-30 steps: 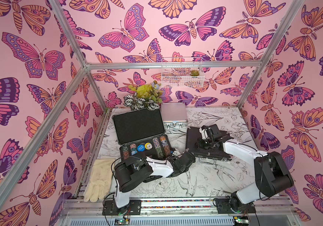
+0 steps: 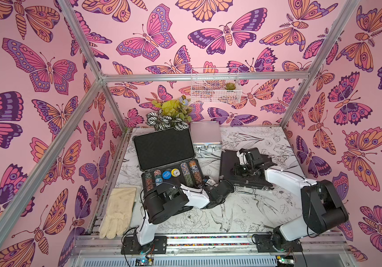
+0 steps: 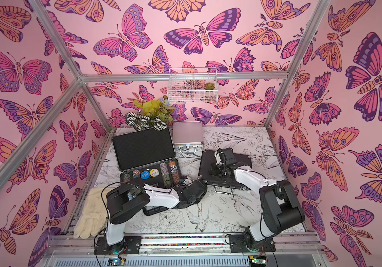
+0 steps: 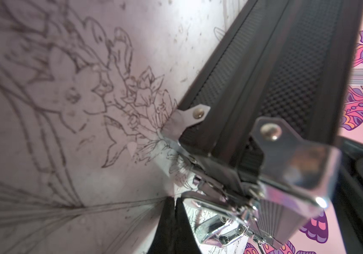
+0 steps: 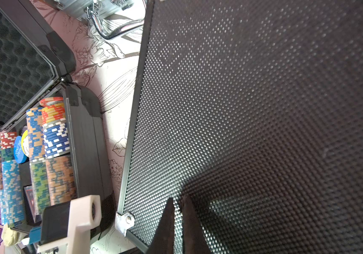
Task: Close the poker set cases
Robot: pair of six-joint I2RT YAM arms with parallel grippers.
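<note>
On the right, a black case [image 3: 208,164] lies flat with its lid down. The tips of my right gripper are shut, at or just above that lid; contact cannot be told. My left gripper, also shut, has its tips beside the metal latch [image 4: 215,205] at the case's front corner. Nothing shows between either pair of fingers. Left of it, a second black case stands open, its foam-lined lid [image 2: 164,149] raised and poker chips [image 2: 194,171] in rows inside. The left arm hides part of its front.
A closed pink case [image 2: 205,133] stands at the back, beside a leafy plant [image 2: 173,111]. Beige gloves [image 2: 117,211] lie at the left edge. The table's front middle and back right are clear.
My left arm has shifted slightly, its gripper drifting a little rightward along the right case's front. The right arm has barely moved. All three cases look the same as a second ago.
</note>
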